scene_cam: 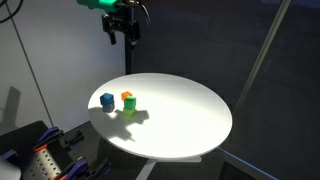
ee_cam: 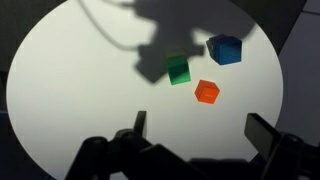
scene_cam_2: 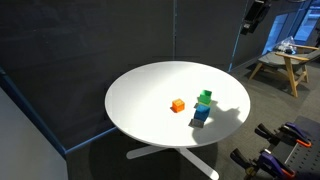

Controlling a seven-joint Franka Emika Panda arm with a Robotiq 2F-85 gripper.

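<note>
High above the round white table (scene_cam: 180, 110), my gripper (scene_cam: 122, 41) hangs open, its fingers wide apart and nothing between them. A green block (scene_cam: 130, 102) sits on a yellow-green one (scene_cam: 128, 112) near the table's left side. Beside that pair, a blue block (scene_cam: 107, 99) rests on a darker block. Just behind the green block lies a small orange cube (scene_cam: 126, 96). In the wrist view, the orange cube (ee_cam: 207, 92), green block (ee_cam: 178, 70) and blue block (ee_cam: 229, 50) all lie beyond the open fingertips, clear of them.
Most of the tabletop (scene_cam_2: 145, 90) is bare. The arm's shadow (ee_cam: 172, 25) falls beside the blocks. A wooden chair (scene_cam_2: 285, 68) stands off at the back right, away from the table.
</note>
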